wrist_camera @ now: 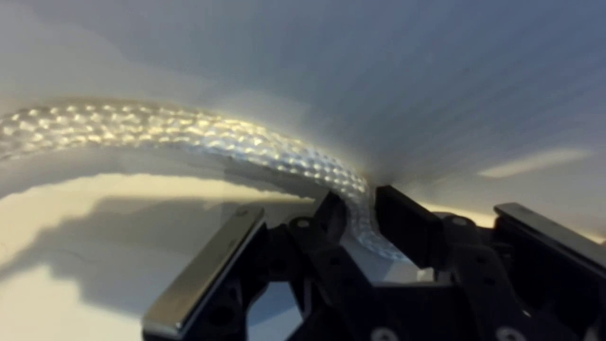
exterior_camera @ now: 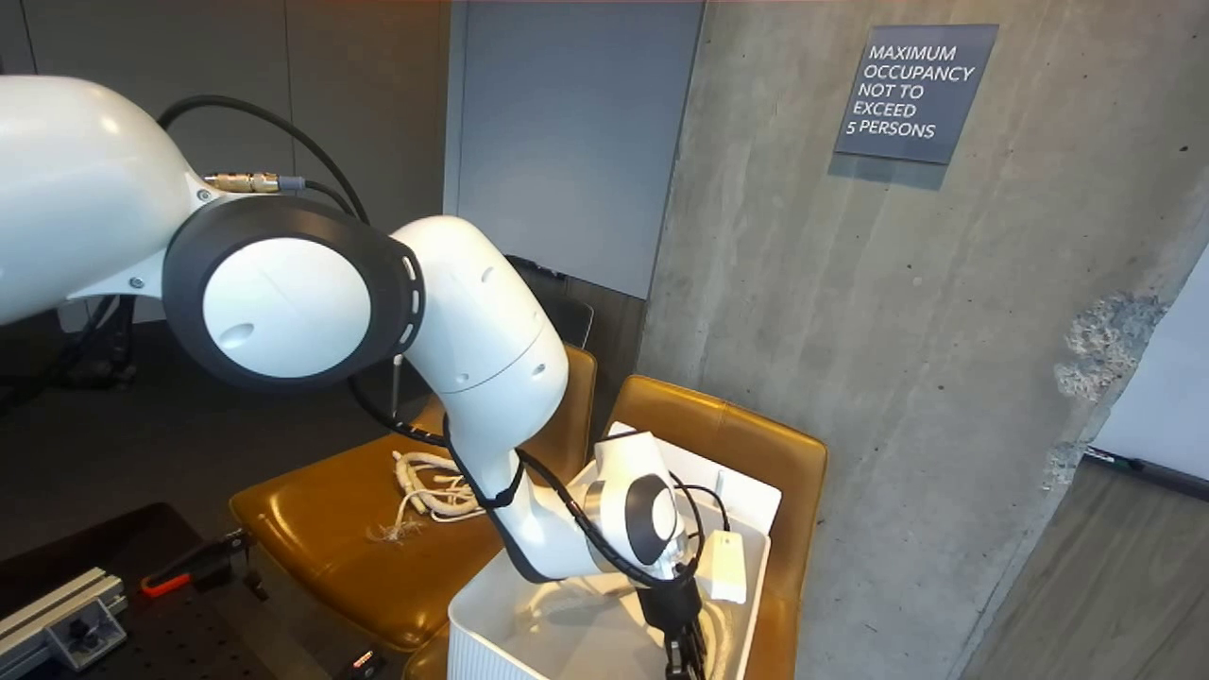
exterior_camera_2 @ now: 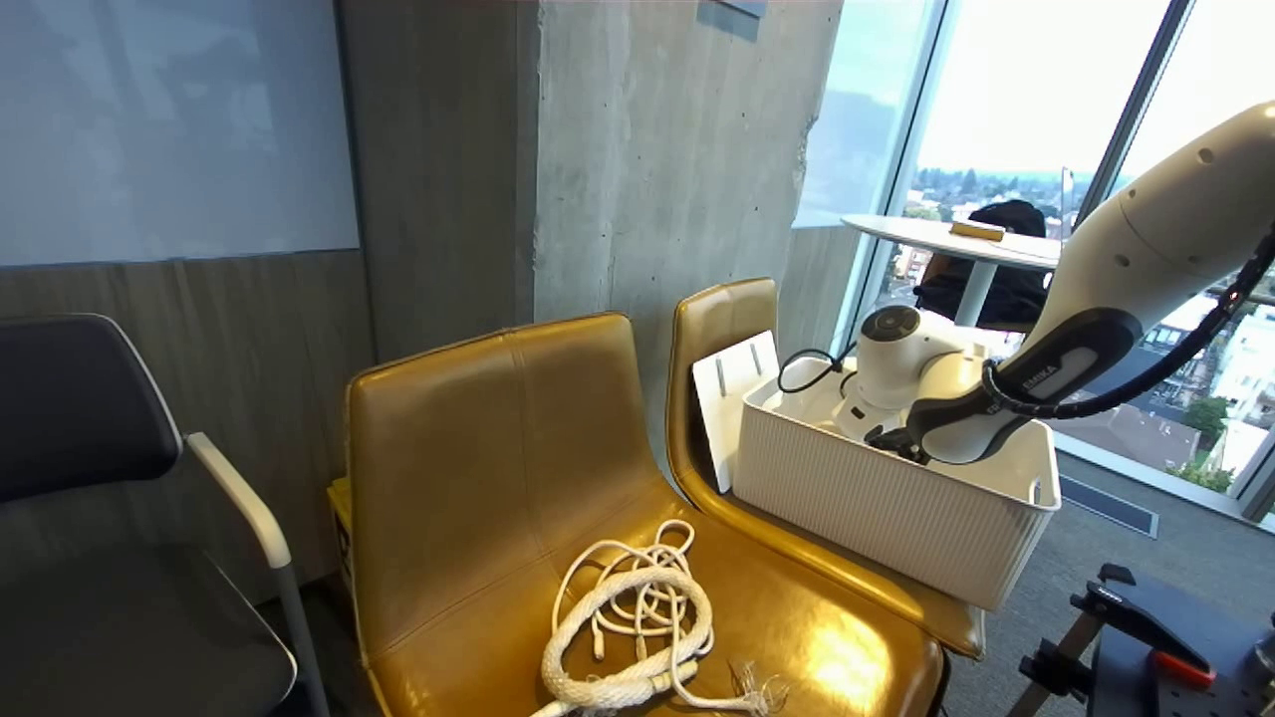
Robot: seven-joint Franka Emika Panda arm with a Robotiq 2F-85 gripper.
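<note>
In the wrist view a white braided rope (wrist_camera: 227,136) curves in from the left and bends down between the dark fingertips of my gripper. The fingers stand close on both sides of it, part open by about its width; whether they press on it cannot be made out. My gripper (exterior_camera: 686,657) points down inside the white ribbed bin (exterior_camera: 499,663), near its right wall. From the other exterior side, the wall of the bin (exterior_camera_2: 873,508) hides the fingers.
The bin stands on a tan leather chair (exterior_camera_2: 723,305). Coiled white rope (exterior_camera_2: 628,687) lies on the seat of the neighbouring chair (exterior_camera_2: 502,454). A white box (exterior_camera: 725,567) with a black cable sits beside the hand. A dark bench (exterior_camera: 187,635) with clamps is at lower left.
</note>
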